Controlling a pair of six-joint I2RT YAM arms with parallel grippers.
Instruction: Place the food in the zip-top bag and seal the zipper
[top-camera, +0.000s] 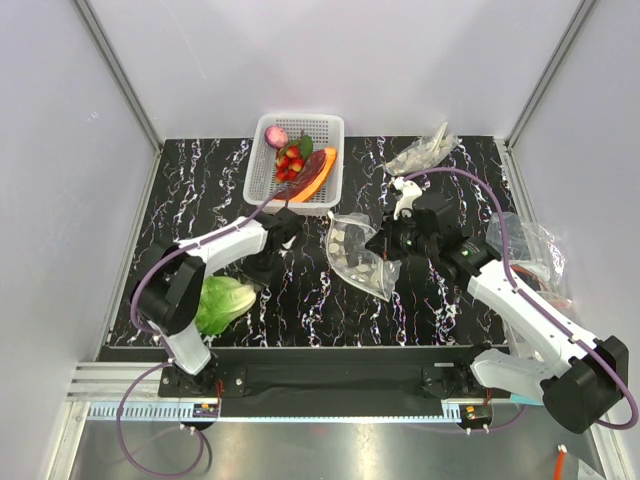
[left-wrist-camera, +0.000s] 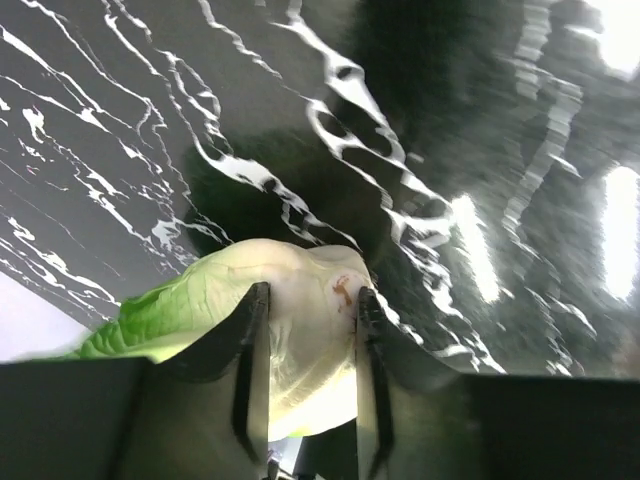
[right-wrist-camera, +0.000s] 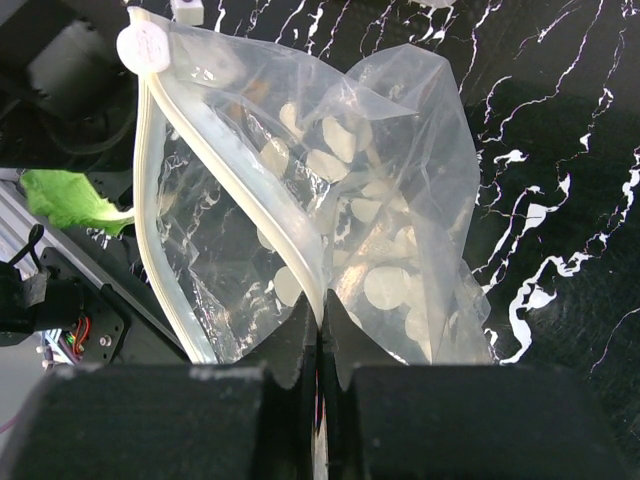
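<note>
A green lettuce (top-camera: 223, 301) lies at the table's front left. My left gripper is shut on its pale stem end, seen close in the left wrist view. A clear zip top bag (top-camera: 352, 255) with pale round prints lies in the middle. My right gripper is shut on its zipper edge, with the white slider (right-wrist-camera: 145, 47) at the far end of that zipper in the right wrist view. The bag looks empty.
A white basket (top-camera: 253, 170) at the back holds an onion, red produce and a long orange-and-red item. Other bags lie at the back right (top-camera: 415, 155) and right edge (top-camera: 530, 250). The table between left gripper and bag is clear.
</note>
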